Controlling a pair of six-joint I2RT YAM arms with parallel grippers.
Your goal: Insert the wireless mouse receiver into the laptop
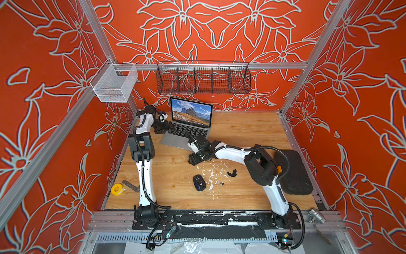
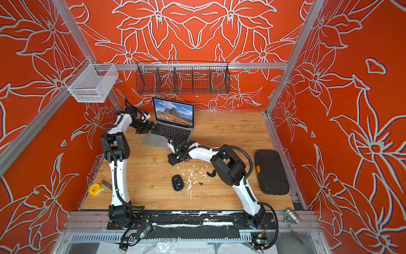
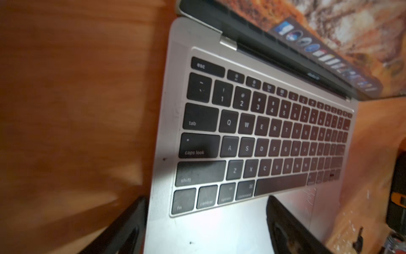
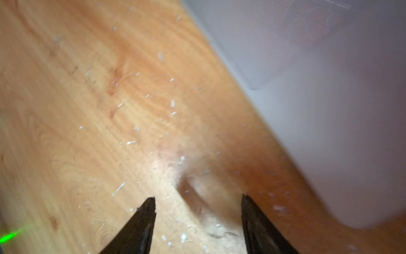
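Observation:
The open silver laptop (image 1: pixel 171 141) stands at the back left, screen lit. My left gripper is open at its left side, one finger (image 3: pixel 135 220) off the edge and the other over the palm rest. My right gripper is in front of the laptop's front edge, fingers apart, with bare table showing between them. The black mouse (image 1: pixel 199 182) lies near the table's front. A tiny dark piece (image 1: pixel 222 183) to its right may be the receiver; it is too small to be sure.
White scraps (image 1: pixel 211 173) and a black curved piece (image 1: pixel 232 173) lie right of the mouse. A black case (image 1: pixel 293 172) is at the far right. Yellow tape (image 1: pixel 117 189) and a grey bar (image 1: pixel 130 185) lie front left. The back right of the table is clear.

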